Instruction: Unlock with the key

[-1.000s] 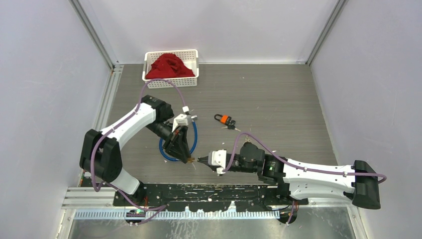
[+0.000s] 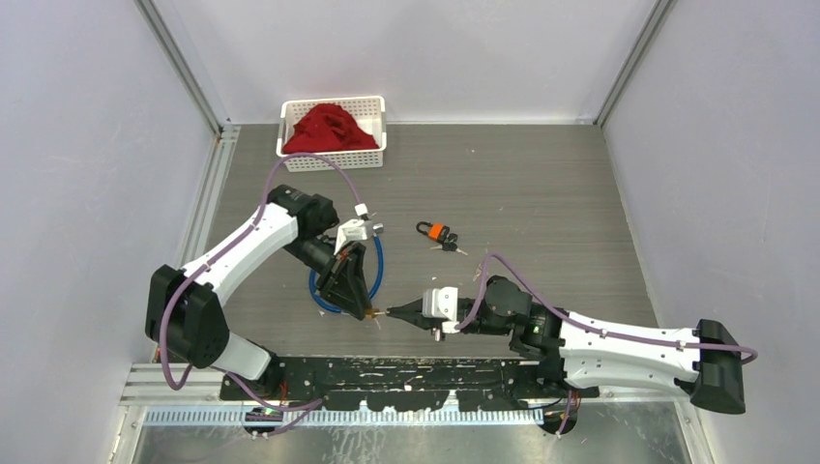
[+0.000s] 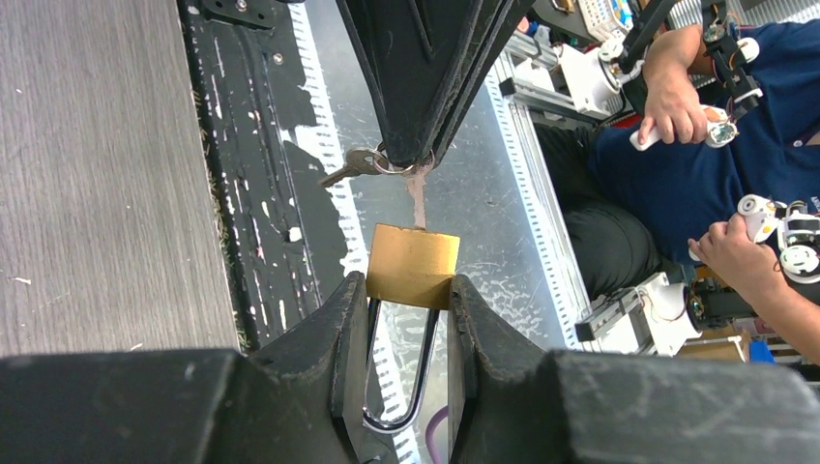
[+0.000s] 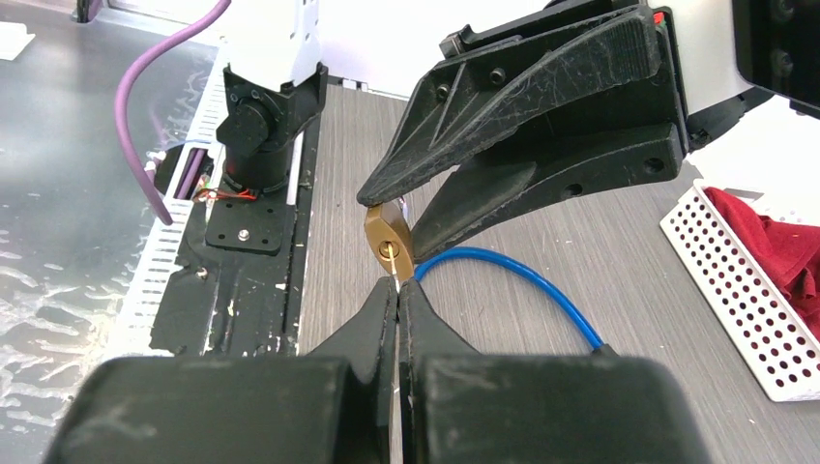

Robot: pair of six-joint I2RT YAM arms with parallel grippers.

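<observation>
A brass padlock (image 3: 411, 261) with a long shackle is held sideways between the fingers of my left gripper; from above it sits low at the front middle. My right gripper is shut on a key (image 3: 419, 198), whose silver blade points into the keyhole (image 4: 389, 249) on the padlock's end face. A second key (image 3: 346, 170) hangs on the ring by the right fingertips. How deep the blade sits in the lock is hard to tell.
An orange padlock (image 2: 436, 232) with keys and a coiled blue cable (image 2: 380, 266) lie on the table. A white basket (image 2: 332, 159) with red cloth stands at the back left. The table's back right is clear.
My right arm has shifted slightly right, away from the padlock, and its cable has moved. The left arm's upper part has shifted slightly; its gripper stays in nearly the same place.
</observation>
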